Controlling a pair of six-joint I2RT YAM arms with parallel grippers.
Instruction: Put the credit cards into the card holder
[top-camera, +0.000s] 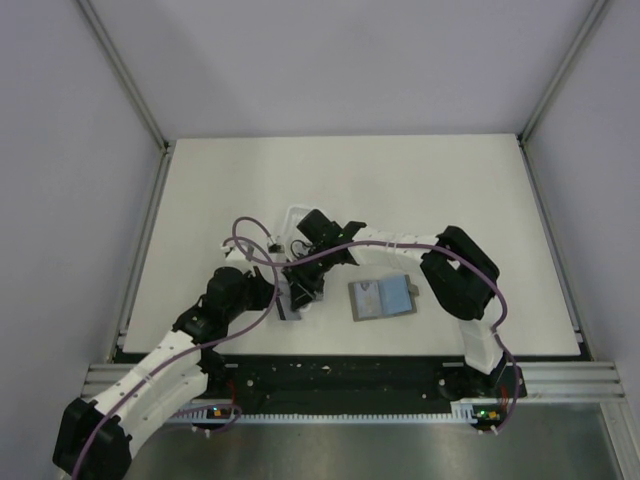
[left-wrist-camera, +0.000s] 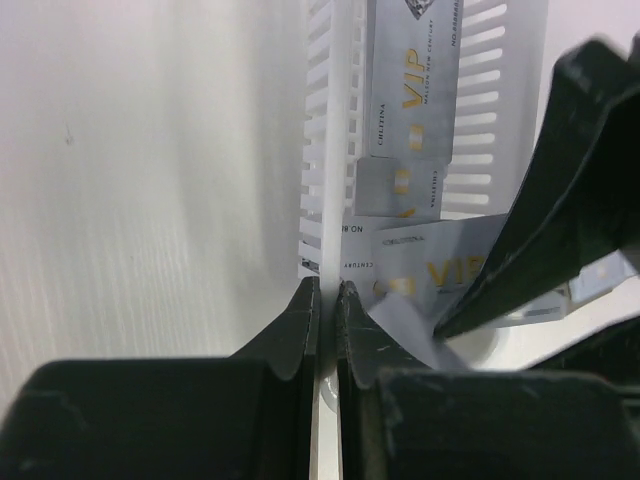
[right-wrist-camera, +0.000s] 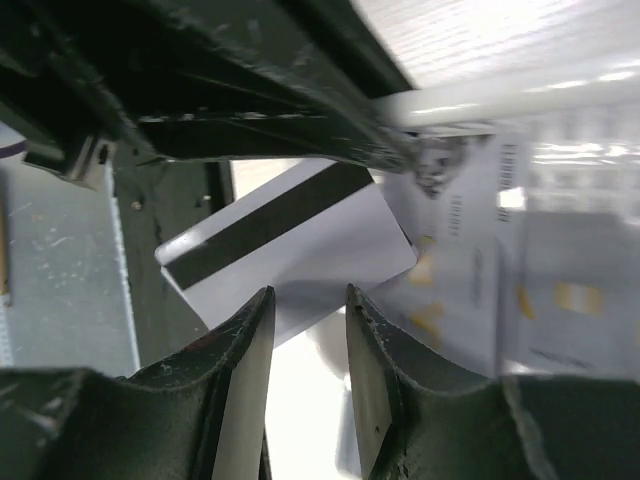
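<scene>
My left gripper is shut on the rim of a white slotted basket (left-wrist-camera: 334, 120), which holds silver VIP cards (left-wrist-camera: 415, 80). My right gripper is over the basket's near end, its fingertips slightly apart at a card (right-wrist-camera: 280, 250) with a black stripe; whether it grips that card is unclear. The left gripper's black body also shows beside the cards in the right wrist view. A grey card holder (top-camera: 383, 296) with blue and grey sections lies flat to the right in the top view.
The white table (top-camera: 450, 180) is otherwise clear at the back and right. Its front edge runs just below the basket, and both arms crowd the left-middle area.
</scene>
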